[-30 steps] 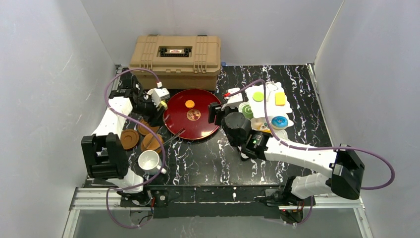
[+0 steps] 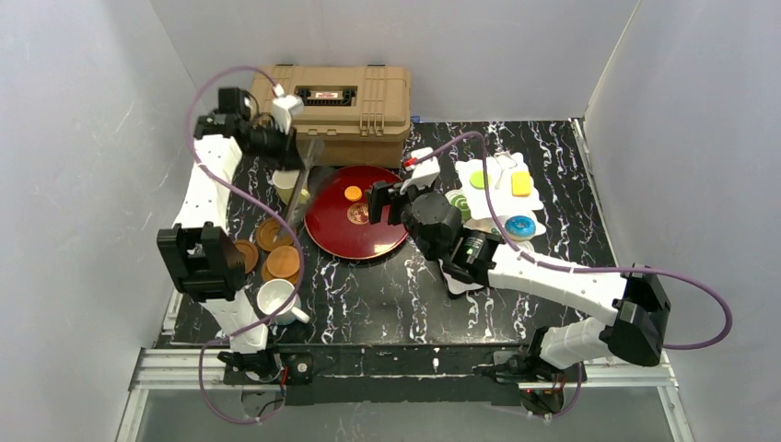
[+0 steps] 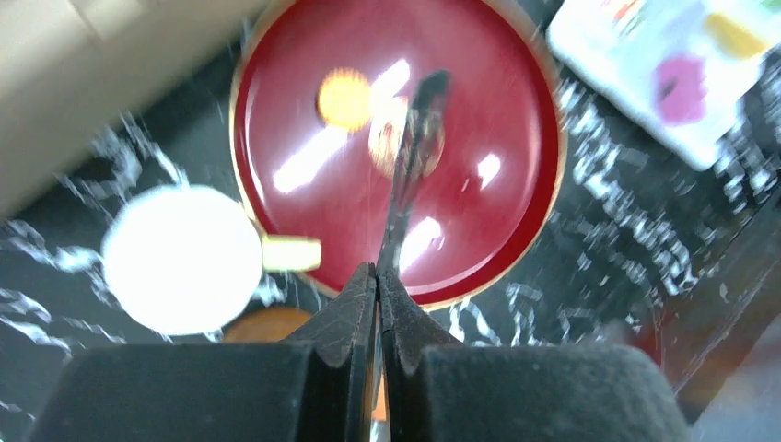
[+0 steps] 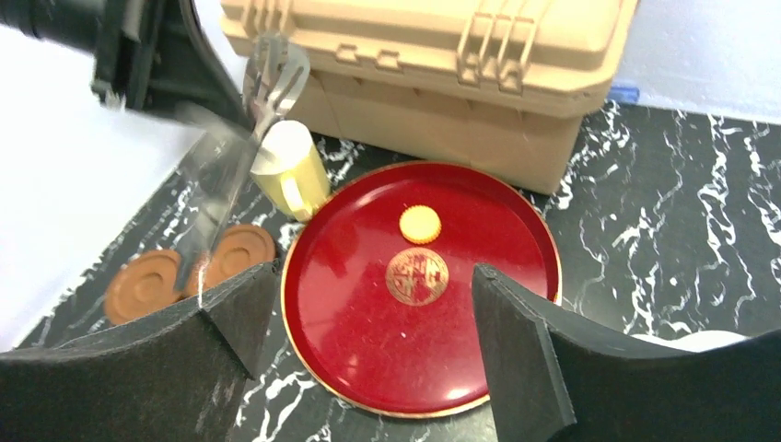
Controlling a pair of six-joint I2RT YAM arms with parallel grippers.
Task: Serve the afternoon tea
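Note:
My left gripper (image 2: 293, 158) is shut on metal tongs (image 2: 305, 190), held in the air over the left side of the round red tray (image 2: 343, 238). In the left wrist view a metal arm of the tongs (image 3: 402, 198) stretches from the fingertips across the tray; the tongs (image 4: 214, 207) look blurred in the right wrist view. A small orange piece (image 4: 420, 224) lies on the tray above its round centre mark. By the tray's right edge, my right gripper is open, its fingers apart and nothing between them.
A pale yellow cup (image 4: 299, 170) stands left of the tray. Several brown coasters (image 2: 282, 263) and a white cup (image 2: 277, 300) sit nearer the front. White plates with play food (image 2: 521, 183) are at the right. A tan case (image 2: 336, 101) bounds the back.
The left gripper has moved backward, up and away from the coasters, carrying the tongs that earlier lay low between coasters and tray. The right gripper has shifted slightly left over the tray's edge.

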